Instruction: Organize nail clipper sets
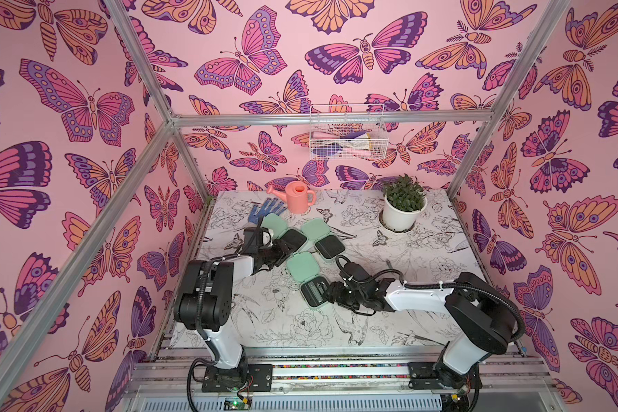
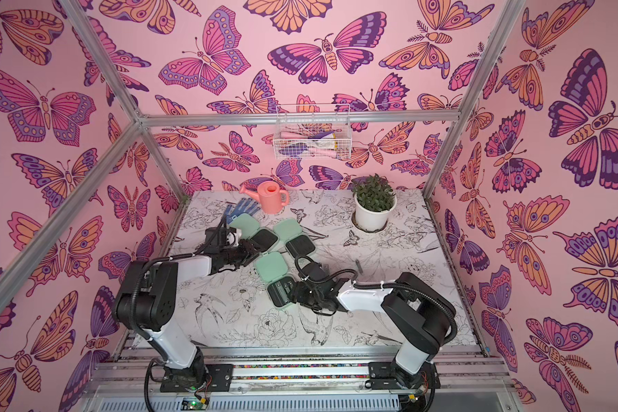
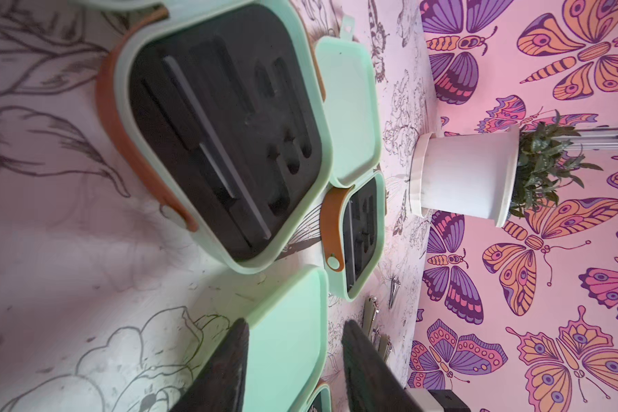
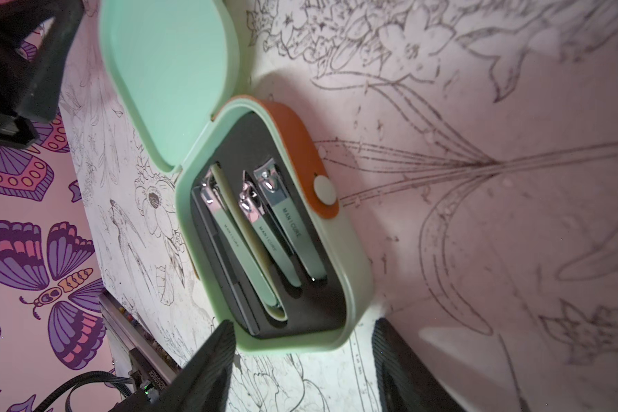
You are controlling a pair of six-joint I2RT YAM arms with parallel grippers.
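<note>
The front case [image 4: 274, 226] lies open with green-handled clippers and tools in its dark insert; its lid [image 4: 164, 68] is folded back. My right gripper is open at that case's near end. My left gripper hovers by the front lid, beside two other open cases [image 3: 223, 137], whose inserts show mostly empty slots; whether anything is between its fingertips is unclear. Loose metal clippers [image 3: 369, 319] lie on the table beyond, in the left wrist view.
A white plant pot [image 1: 399, 214] stands back right. A pink watering can [image 1: 297, 199] and blue gloves [image 1: 259, 209] are at back left. The right of the table is mostly clear. Metal rails [image 1: 333, 367] border the front.
</note>
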